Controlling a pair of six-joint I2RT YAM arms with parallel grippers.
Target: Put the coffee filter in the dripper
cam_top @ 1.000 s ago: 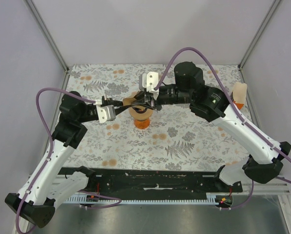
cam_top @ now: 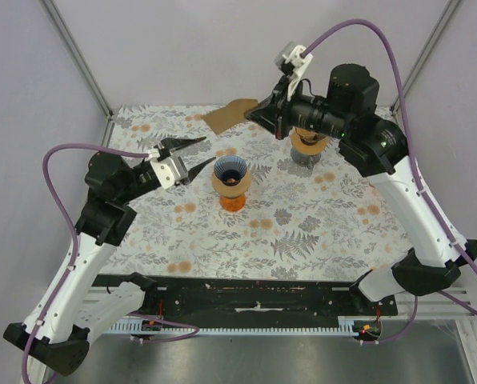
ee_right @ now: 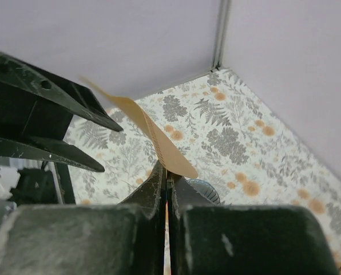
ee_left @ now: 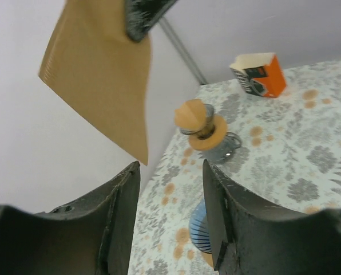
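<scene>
A tan paper filter point(cam_top: 226, 114) hangs from my right gripper point(cam_top: 272, 118), whose fingers are shut on it; in the right wrist view the sheet point(ee_right: 159, 137) rises from between the fingertips. My left gripper point(cam_top: 192, 157) stands open, left of and below the filter, its fingers apart with nothing between them. Between the arms, the dripper point(cam_top: 231, 182) stands on an orange base with a blue ribbed inside. In the left wrist view the filter point(ee_left: 102, 69) looms at upper left, above the left fingertips.
A second dripper-like stack point(ee_left: 207, 137) with a grey cup stands at the back right, partly under the right arm in the top view. An orange carton point(ee_left: 259, 77) is beside it. The table's front is clear.
My right arm has moved up and to the right, carrying the filter away from my left gripper, which earlier met it over the dripper. The left gripper's fingers now stand apart and empty.
</scene>
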